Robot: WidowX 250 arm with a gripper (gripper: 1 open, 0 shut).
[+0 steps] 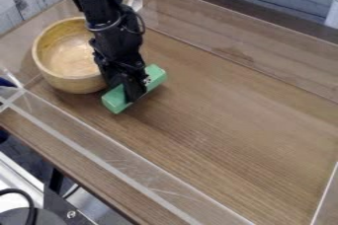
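Observation:
My black arm reaches down from the top left to the gripper (129, 83), which is shut on a green block (117, 101) lying on the wooden table at the left of centre. The gripper's fingers partly cover the block. A round tan bowl (51, 54) sits just left of the gripper, partly behind the arm.
The wooden table (231, 111) is bare across the middle and right. A clear strip runs along its left front edge, with dark cables beyond it at the lower left.

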